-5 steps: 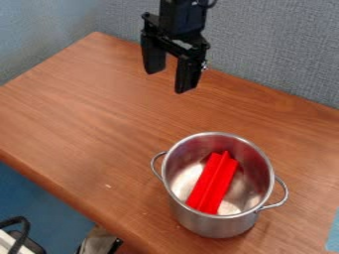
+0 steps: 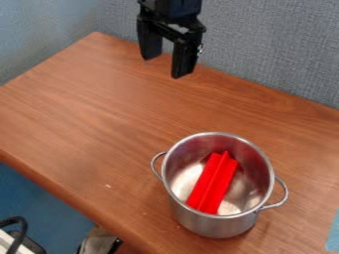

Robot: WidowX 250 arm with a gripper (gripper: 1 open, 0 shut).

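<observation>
A black gripper (image 2: 166, 60) hangs over the back of the wooden table at the top centre, its two fingers spread apart with nothing between them. Lower right, a steel pot (image 2: 215, 224) with two side handles holds red elongated pieces (image 2: 212, 181) lying on its bottom, well below and in front of the gripper.
The table (image 2: 79, 109) is bare on the left and in the middle. A grey padded wall (image 2: 279, 50) borders the back. Blue floor and some dark cabling show beyond the table's front-left edge.
The gripper has risen and shifted slightly back, toward the top of the view. The pot and red pieces have not moved.
</observation>
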